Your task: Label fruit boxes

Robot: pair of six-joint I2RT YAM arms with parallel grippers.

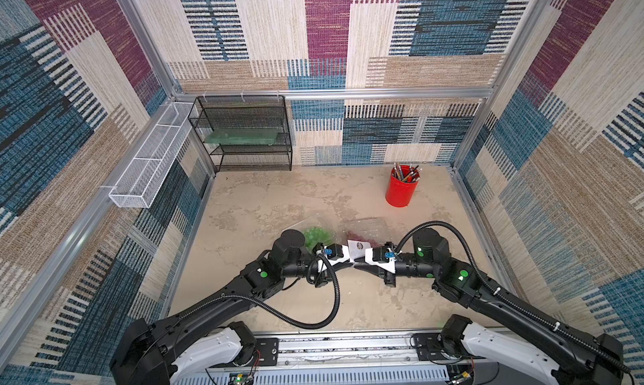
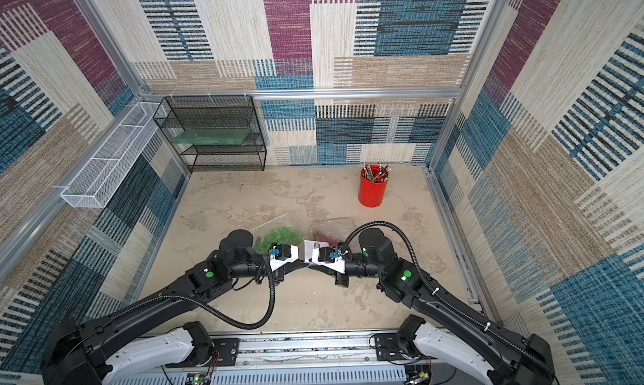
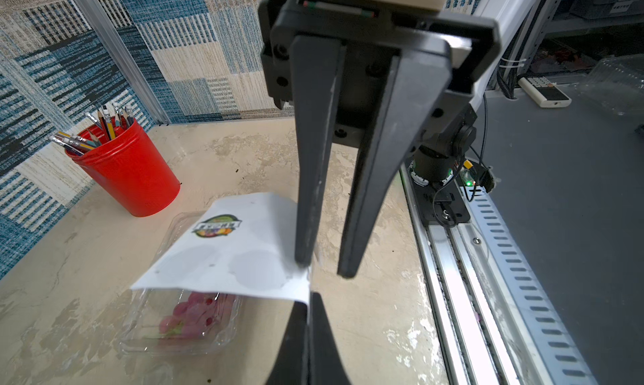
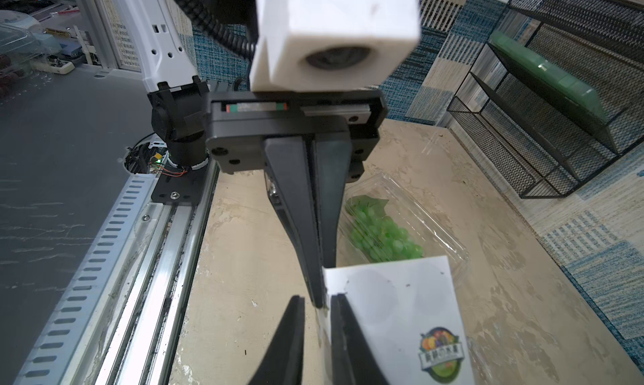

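Note:
My left gripper (image 1: 345,257) is shut on a white label sheet (image 3: 228,251) that carries a round fruit sticker. My right gripper faces it from the other side, its fingers parted beside the sheet's edge, seen in the left wrist view. A clear box of red grapes (image 3: 188,318) lies under the sheet. A clear box of green grapes (image 4: 382,237) lies on the table beyond my left gripper in the right wrist view.
A red cup of pens (image 1: 399,190) stands at the back right. A black wire rack (image 1: 238,160) is at the back left, a white wire basket (image 1: 144,167) on the left wall. The table's back middle is clear.

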